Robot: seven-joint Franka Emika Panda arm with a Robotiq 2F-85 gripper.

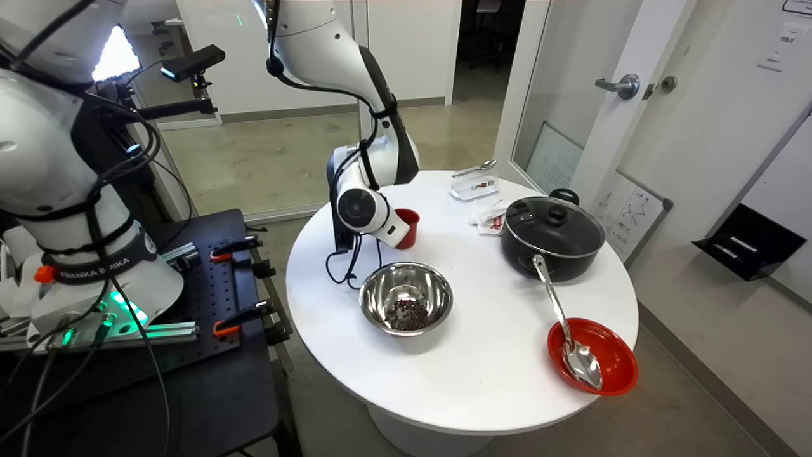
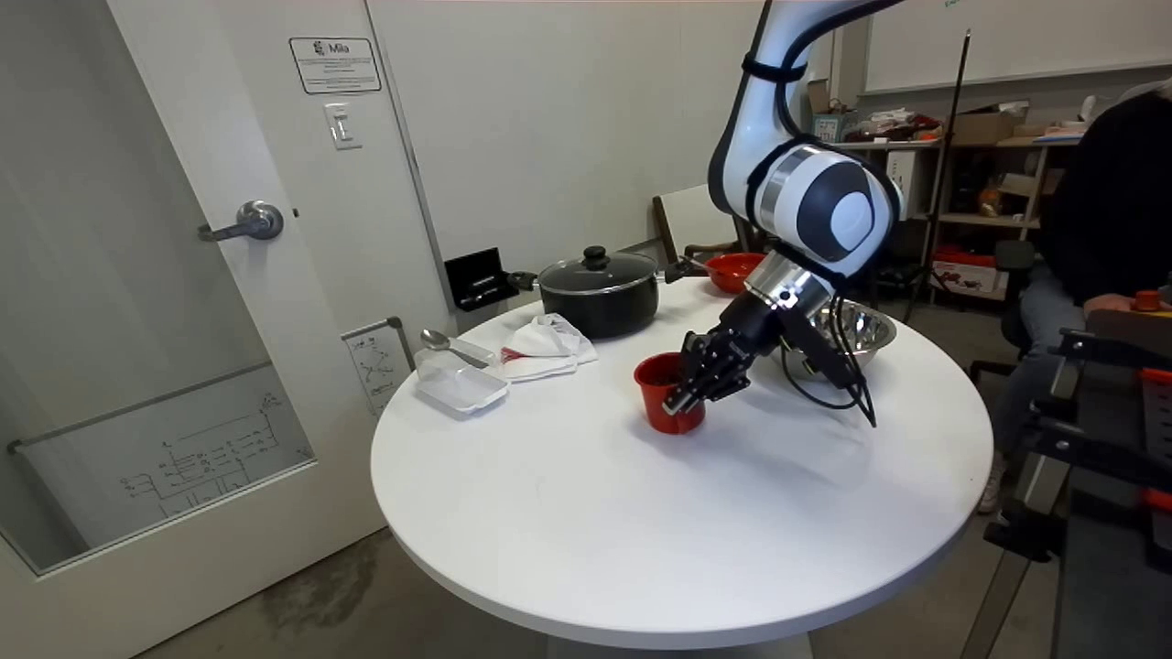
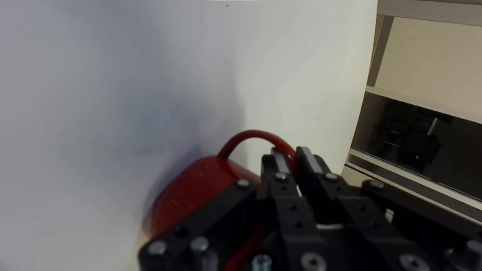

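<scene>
A red cup stands upright, or very nearly so, on the white round table, and its curved handle shows in the wrist view. My gripper is shut on that handle, with one fingertip on each side of it. From exterior view 2 the gripper comes in low and slanted at the cup's side. In exterior view 1 the arm hides part of the cup and all of the fingers. I cannot tell what the cup contains.
Close to the arm sits a steel bowl with small dark pieces in it. A lidded black pot, a red bowl with a large spoon, a clear tray and a white cloth stand around. The table's near side is bare in exterior view 2.
</scene>
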